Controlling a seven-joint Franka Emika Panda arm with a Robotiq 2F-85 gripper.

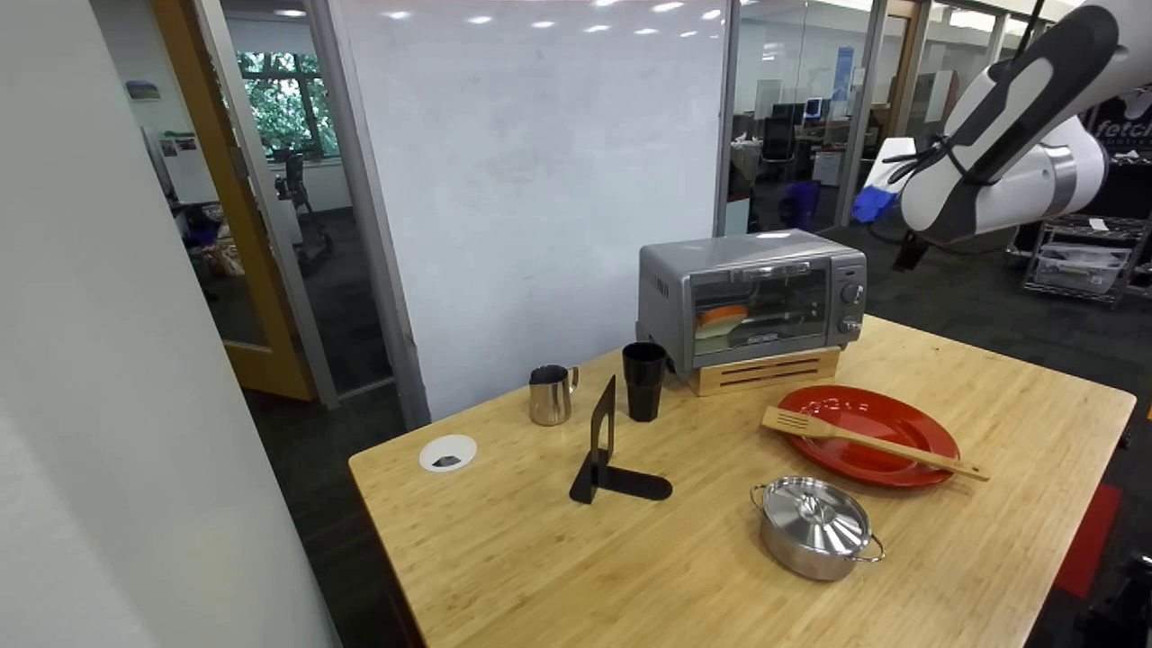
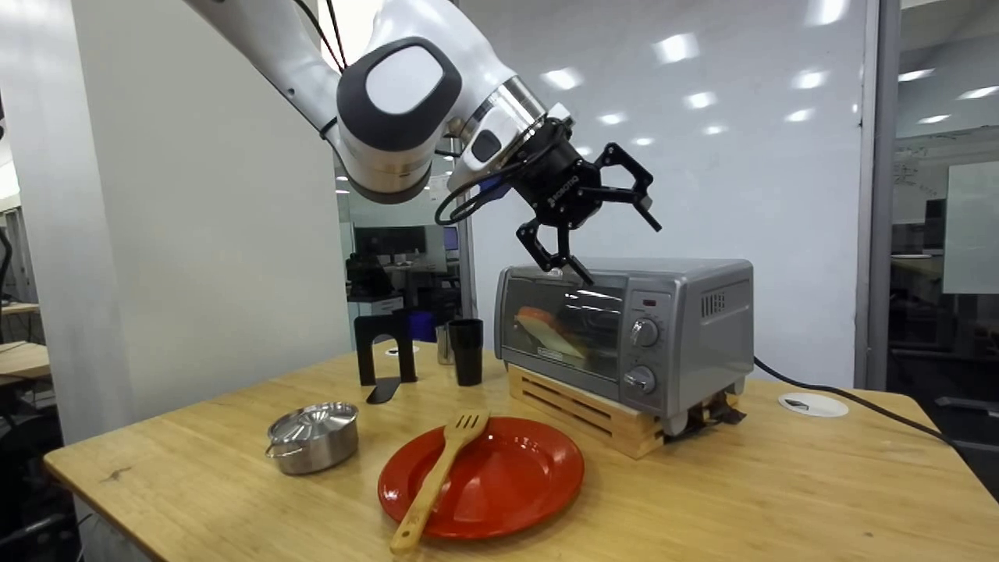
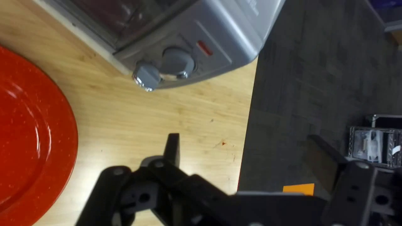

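My gripper (image 2: 613, 254) stands open in the air, nothing between its spread fingers. In exterior view 2 it appears in front of and above the grey toaster oven (image 2: 698, 323). The wrist view has the oven's two knobs (image 3: 177, 62) ahead of the fingers, well apart from them. Behind the closed glass door an orange and pale item (image 2: 552, 332) shows inside the oven. A red plate (image 1: 864, 421) lies in front of the oven with a wooden spatula (image 1: 886, 443) across it. Closer to the front is a lidded steel pot (image 1: 815, 529).
A black cup (image 1: 644, 383), a steel pitcher (image 1: 551, 395) and a black bookend (image 1: 600, 464) stand left of the oven. The oven rests on a slatted wooden stand (image 1: 767, 371). Bare table lies right of the plate, up to the edge.
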